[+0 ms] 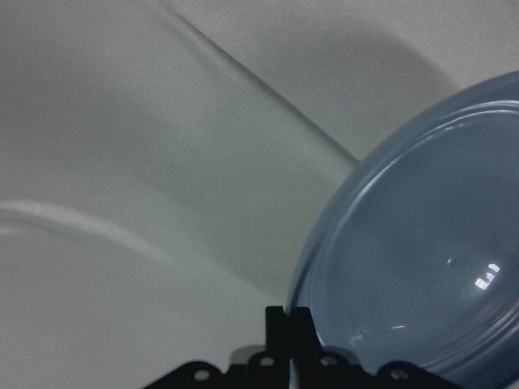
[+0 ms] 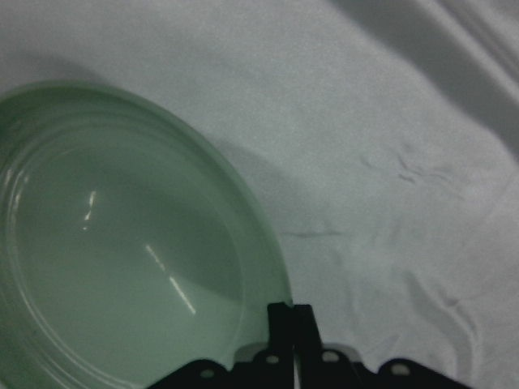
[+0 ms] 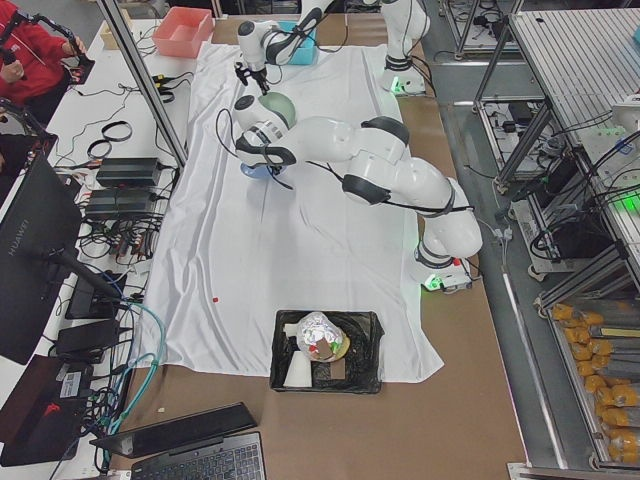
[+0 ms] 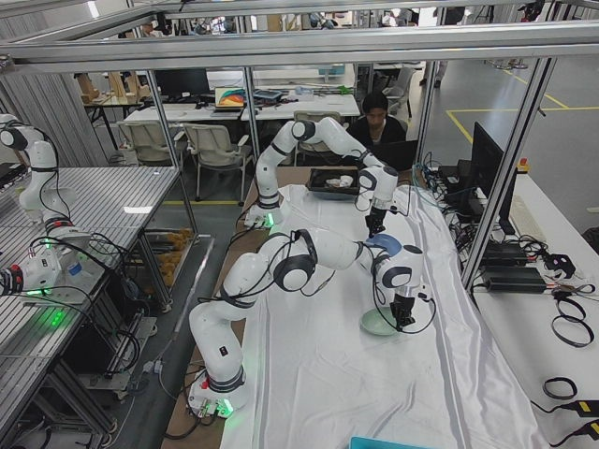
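A blue bowl (image 1: 422,243) fills the right of the left wrist view, with my left gripper shut on its near-left rim. A green bowl (image 2: 130,243) fills the left of the right wrist view, with my right gripper shut on its right rim. In the camera right view the green bowl (image 4: 376,323) is nearer that camera and the blue bowl (image 4: 384,241) lies behind it; both are partly hidden by the arms.
A white cloth (image 3: 270,260) covers the table, with broad clear areas. A black crate (image 3: 325,380) with items stands at one end, a teal bin (image 3: 298,55) at the other. Monitors and cables line the side table.
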